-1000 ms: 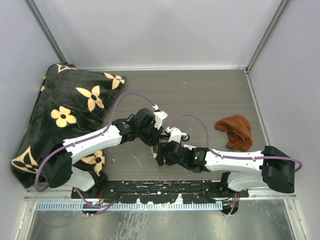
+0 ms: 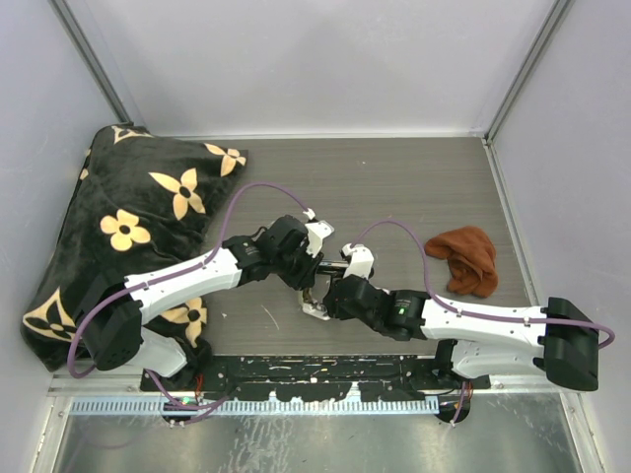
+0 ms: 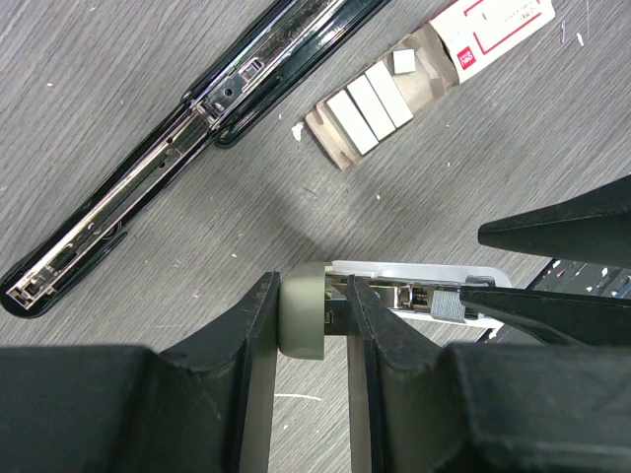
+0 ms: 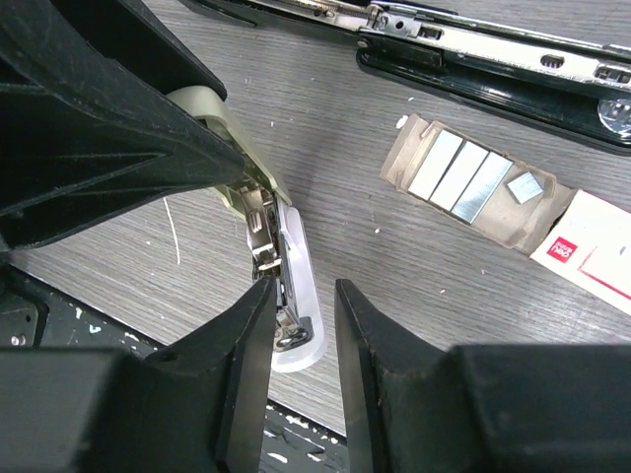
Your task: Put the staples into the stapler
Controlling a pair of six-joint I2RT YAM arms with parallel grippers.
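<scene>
A small stapler with a pale green top and white base (image 4: pixel 298 296) is pinched at its green end by my left gripper, which is shut on it. Its metal inner parts (image 4: pixel 264 232) are exposed. My right gripper is part open, its fingers near the stapler's free end with no contact that I can make out. Beyond lies an opened cardboard box (image 3: pixel 449 74) holding several white-faced staple strips (image 3: pixel 370 108), with one short piece (image 3: pixel 404 61) apart from them.
A long black stapler (image 3: pixel 148 168) lies opened out flat behind the small one. A brown cloth (image 2: pixel 463 259) rests at the right and a flowered dark cushion (image 2: pixel 128 212) at the left. The far table is clear.
My right arm has shifted to the right, away from the small stapler. The left arm has stayed put.
</scene>
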